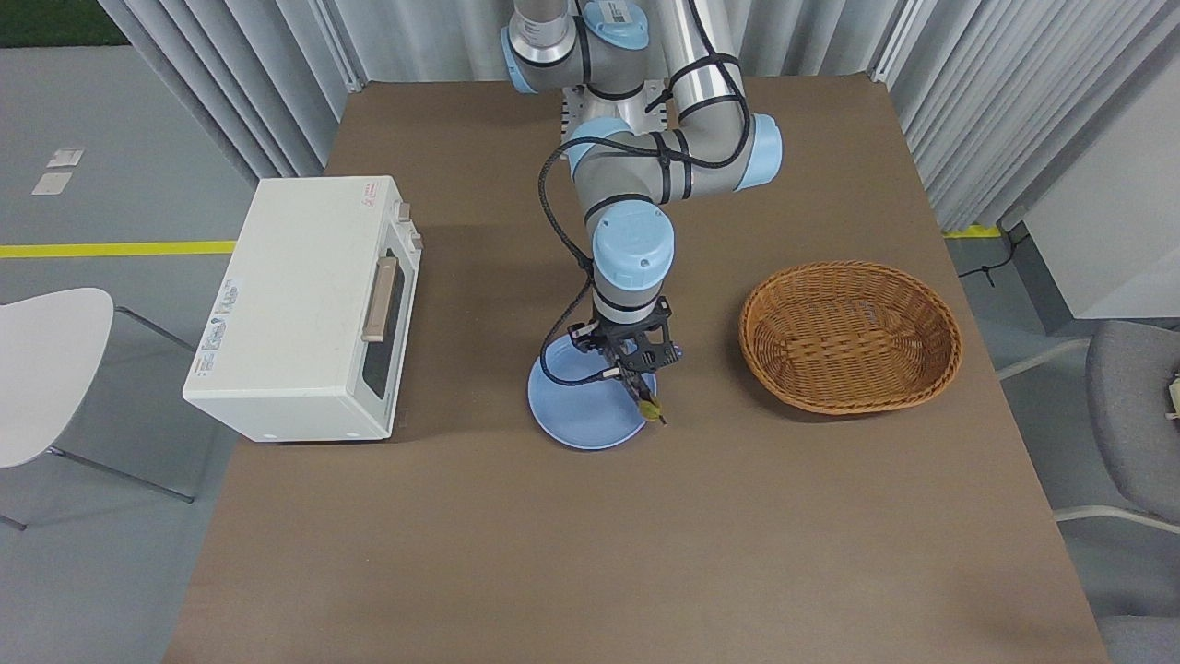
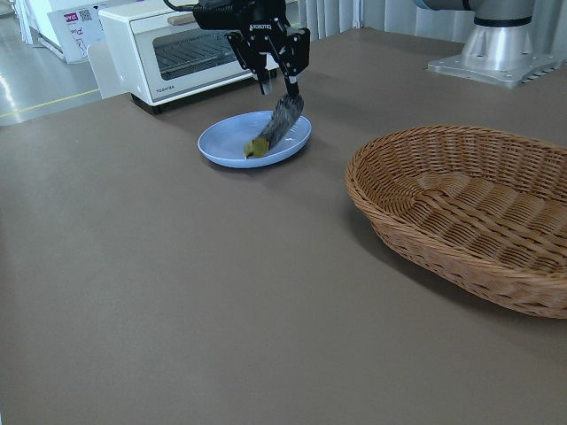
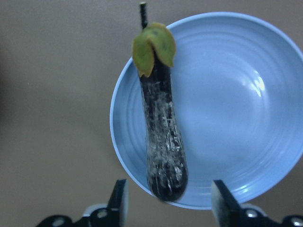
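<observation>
A dark eggplant (image 3: 163, 137) with a green cap lies tilted over the left part of the blue plate (image 3: 232, 109) in the wrist view; in the left view the eggplant (image 2: 283, 121) angles across the plate (image 2: 221, 142). My gripper has its two fingers apart at the eggplant's rounded end; whether that end still touches them is unclear. In the front view the gripper (image 1: 639, 387) is over the plate, partly hidden by the arm.
A wicker basket (image 1: 852, 332), empty, stands to the right of the plate. A white toaster oven (image 1: 289, 310) stands at the left. The front of the table is clear.
</observation>
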